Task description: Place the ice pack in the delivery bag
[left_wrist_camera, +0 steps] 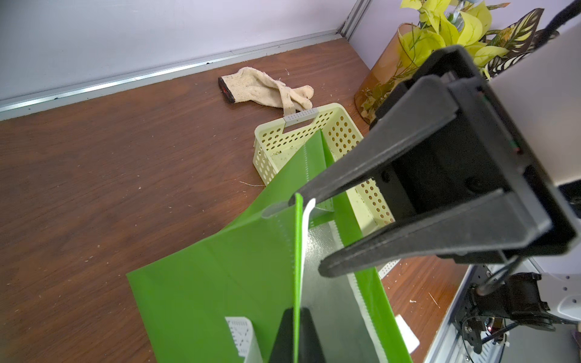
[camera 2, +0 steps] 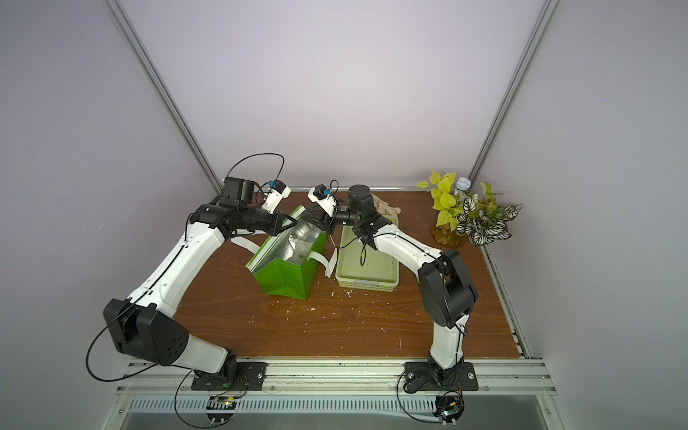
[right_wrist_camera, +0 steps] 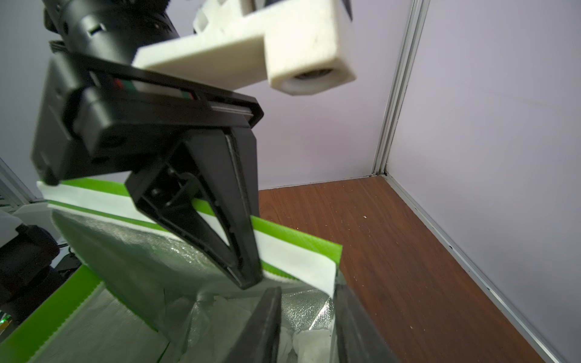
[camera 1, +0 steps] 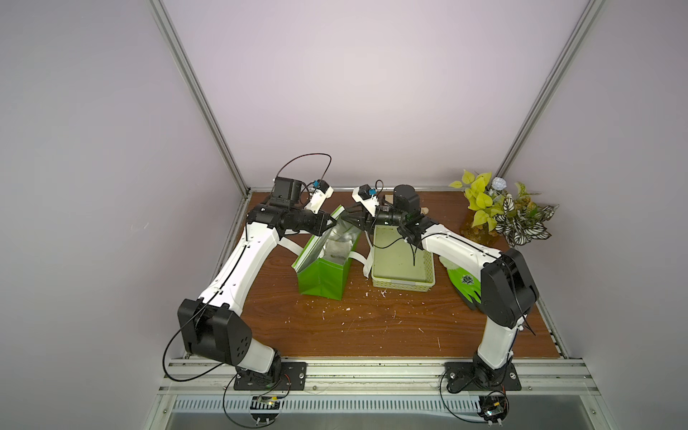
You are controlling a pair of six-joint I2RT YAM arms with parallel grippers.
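The green delivery bag (camera 1: 324,278) stands with its silver-lined mouth open, left of the basket. My left gripper (camera 1: 332,223) is shut on the bag's upper rim; its fingers (right_wrist_camera: 247,266) straddle the green and white edge in the right wrist view. Over the mouth, my right gripper is partly open, its upper fingertip close to the rim. Nothing shows between its fingers. A pale patch (right_wrist_camera: 311,345) lies inside the bag; I cannot tell whether it is the ice pack, which I cannot identify elsewhere.
A pale yellow-green basket (camera 1: 402,285) stands right of the bag. Farther right lie a green glove (camera 1: 466,285) and a plant in an amber vase (camera 1: 478,228). A cream glove (left_wrist_camera: 266,89) rests at the back. The front strip of table is clear.
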